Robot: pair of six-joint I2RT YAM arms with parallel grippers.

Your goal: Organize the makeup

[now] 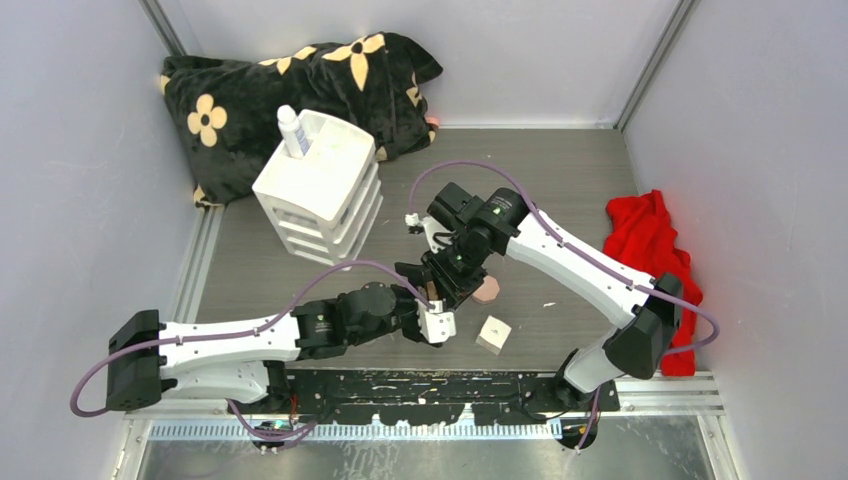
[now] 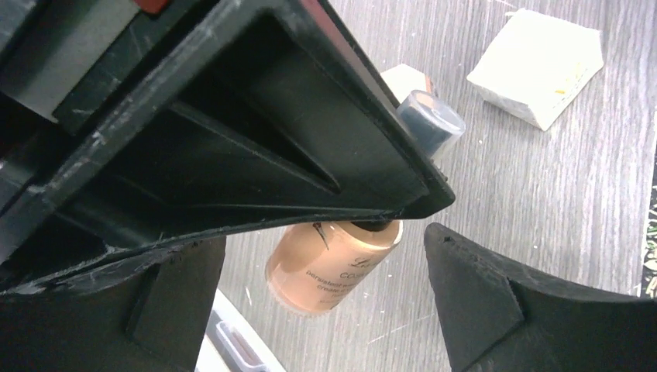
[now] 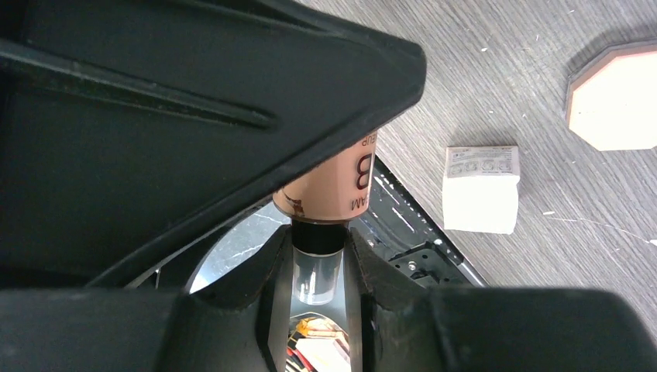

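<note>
A peach cosmetic bottle [image 2: 329, 271] with black neck and clear cap [image 3: 316, 275] is between my two grippers near the table's front middle. My right gripper has its fingertips at the black neck and cap; whether they grip is unclear. My left gripper stands open, its fingers either side of the bottle body, with a gap visible. A white cube box [image 3: 480, 194] and an octagonal pink compact [image 3: 612, 101] lie on the table to the right.
A white drawer unit [image 1: 312, 180] with a white bottle [image 1: 293, 135] on top stands back left before a dark floral pillow [image 1: 230, 120]. A red cloth [image 1: 645, 250] lies at the right wall. The table [image 1: 560, 170] is clear at back right.
</note>
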